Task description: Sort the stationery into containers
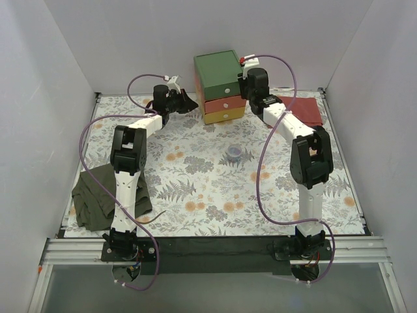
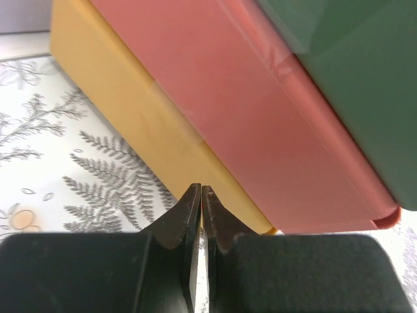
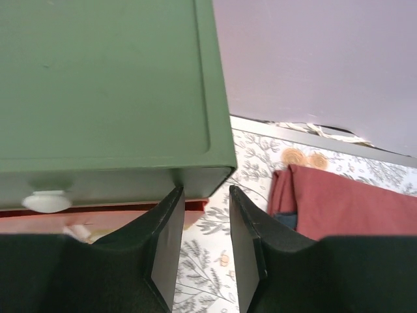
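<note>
A three-drawer organiser stands at the back centre, slightly angled, with green (image 1: 218,68), red (image 1: 225,105) and yellow (image 1: 223,117) drawers, all with white knobs. My left gripper is shut, nothing visible between its fingertips, close against the organiser's left side at the red and yellow levels. My right gripper is part open at the front right corner of the green top drawer (image 3: 111,85), nothing seen between its fingers; the white knob (image 3: 49,201) shows left of it.
A red cloth (image 1: 306,107) lies at the back right, a dark green cloth (image 1: 98,199) at the front left. A small clear container (image 1: 234,153) sits mid-table, and a thin stick or cord lies near the front left. The centre is otherwise clear.
</note>
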